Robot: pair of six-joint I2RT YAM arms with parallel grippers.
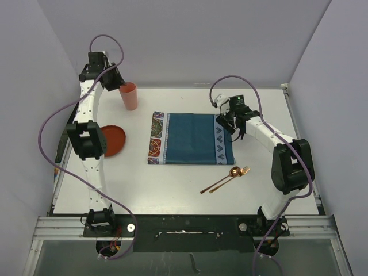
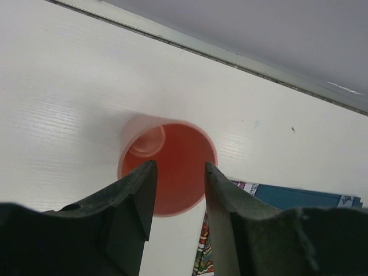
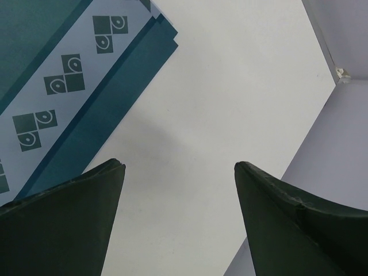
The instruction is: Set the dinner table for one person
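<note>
A red-orange cup [image 1: 129,96] stands at the back left. In the left wrist view I look into its mouth [image 2: 178,161]. My left gripper is at its rim, closed in with the red cup between its fingers; exactly where they touch is hard to see. Left of the placemat lies a red plate [image 1: 113,140]. The teal placemat [image 1: 192,138] is spread flat mid-table. A spoon [image 1: 234,171] and fork [image 1: 244,171] lie near its front right corner. By the mat's right edge my right gripper is open, only bare table between its fingers.
Grey walls [image 1: 190,46] bound the back and sides of the white table [image 1: 161,192]. The table's front middle is bare. There is also free surface right of the placemat, partly under my right arm [image 1: 287,155].
</note>
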